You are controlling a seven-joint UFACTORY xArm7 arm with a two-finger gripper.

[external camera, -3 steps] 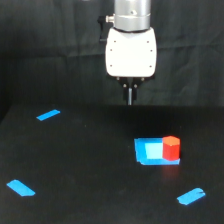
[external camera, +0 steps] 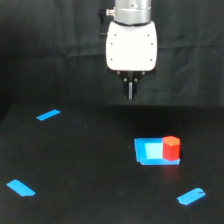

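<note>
A red block (external camera: 171, 148) stands at the right end of a bright blue patch (external camera: 142, 147) with a pale, whitish middle, on the dark table. My gripper (external camera: 130, 96) hangs below the white arm head (external camera: 132, 46), well above the table and behind the block in the view. Its dark fingers are small against the dark backdrop, and whether they are open or shut cannot be made out. No object shows at the fingertips.
Blue strips lie flat on the table (external camera: 90, 185): one at the back left (external camera: 48, 115), one at the front left (external camera: 20, 188), one at the front right (external camera: 191, 196). Between them the middle and left of the table are bare. A dark curtain (external camera: 50, 55) hangs behind.
The arm head and gripper have risen slightly in the view. The red block, the blue patch and the strips are where they were.
</note>
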